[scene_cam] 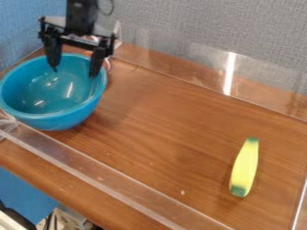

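Note:
My black gripper (74, 56) hangs at the upper left, open, above the back of a teal bowl (48, 103), with nothing visible between its fingers. The bowl sits upright on the wooden table (156, 135) at the left side and looks empty. A yellow object with green ends (243, 166), like a corn cob or banana, lies on the table at the right.
A small red and white item behind the bowl is mostly hidden by the gripper and bowl. Clear barriers run along the table's edges, with a grey wall behind. The middle of the table is bare.

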